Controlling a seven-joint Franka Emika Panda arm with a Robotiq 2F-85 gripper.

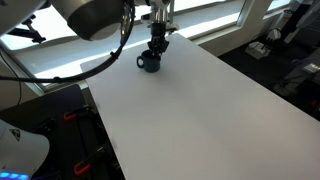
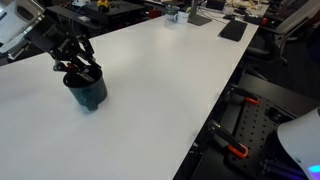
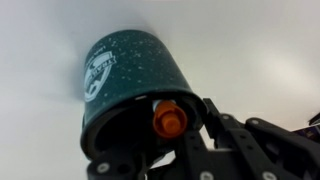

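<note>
A dark teal speckled mug [image 3: 135,62] with a white logo fills the middle of the wrist view, its mouth facing my gripper. Inside that mouth shows an orange-ended object [image 3: 170,121] with a pale body, perhaps a marker. My gripper [image 2: 85,72] reaches down into the mug [image 2: 90,96] from above, its fingers closed around the orange end. Whether the fingers also touch the rim is hidden. In exterior view 1 the mug [image 1: 149,64] appears at the far left of the table, handle to the left.
The white table [image 1: 195,110] is clear across its middle and near side. Some small items [image 2: 175,14] stand at its far end in exterior view 2. Black chairs [image 1: 270,45] are beyond its edge.
</note>
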